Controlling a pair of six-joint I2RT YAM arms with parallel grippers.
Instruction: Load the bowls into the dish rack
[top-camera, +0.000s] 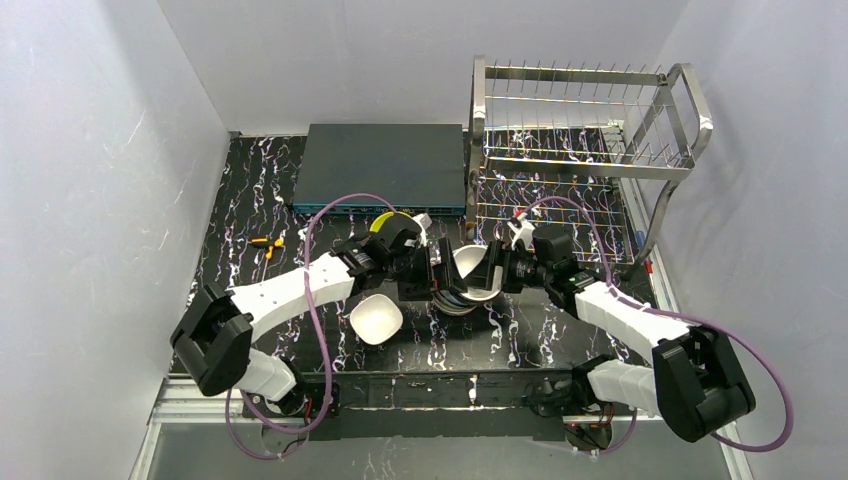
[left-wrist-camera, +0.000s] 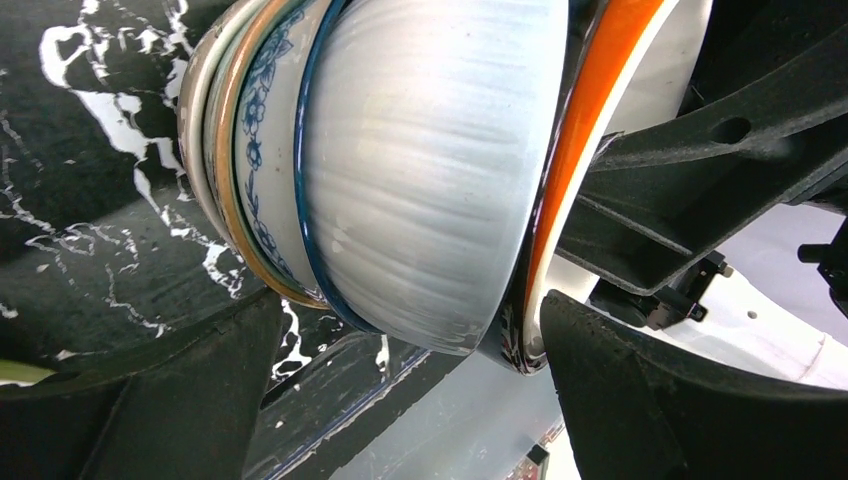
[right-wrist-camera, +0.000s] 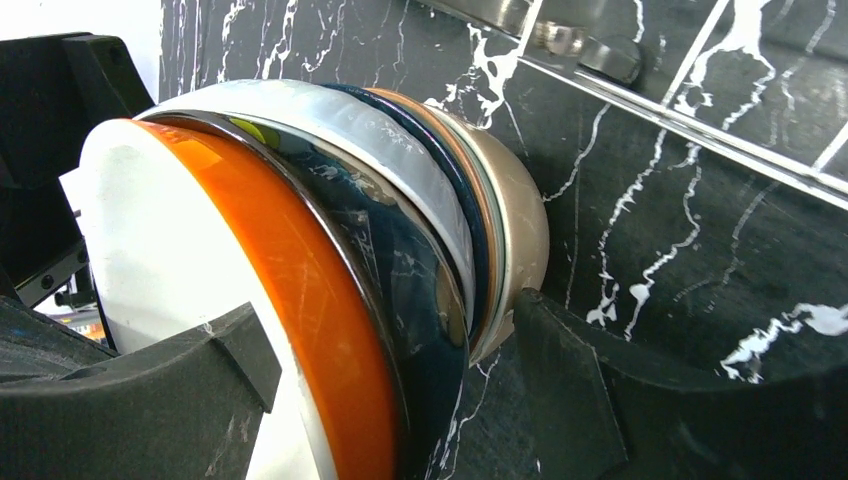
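A nested stack of bowls (top-camera: 475, 262) sits tilted on the counter between both grippers, below the rack. The left wrist view shows a white bowl (left-wrist-camera: 420, 160), blue-patterned bowls and an orange-rimmed bowl in it. My left gripper and my right gripper are both open around the stack from opposite sides, fingers at or beside the bowls; exact contact is unclear. The dish rack (top-camera: 585, 165) stands at the back right.
A white dish (top-camera: 376, 319) lies front left of the stack. A yellow bowl (top-camera: 383, 222) is partly hidden behind the left arm. A dark box (top-camera: 380, 160) fills the back middle; a small yellow tool (top-camera: 262, 243) lies left.
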